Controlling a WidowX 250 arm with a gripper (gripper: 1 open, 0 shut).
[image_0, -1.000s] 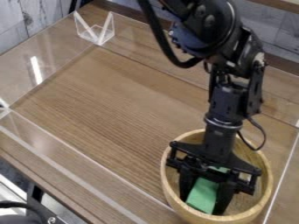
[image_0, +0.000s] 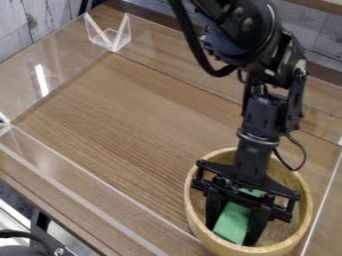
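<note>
My black gripper (image_0: 241, 208) reaches down into a round wooden bowl (image_0: 198, 220) at the lower right of the camera view. It is shut on a green object (image_0: 234, 222) inside the bowl. The fingers hide much of the green object, so its shape is unclear.
The wooden table (image_0: 120, 120) is mostly bare to the left and behind the bowl. A clear plastic holder (image_0: 110, 35) stands at the back left. A dark cable lies at the lower left edge.
</note>
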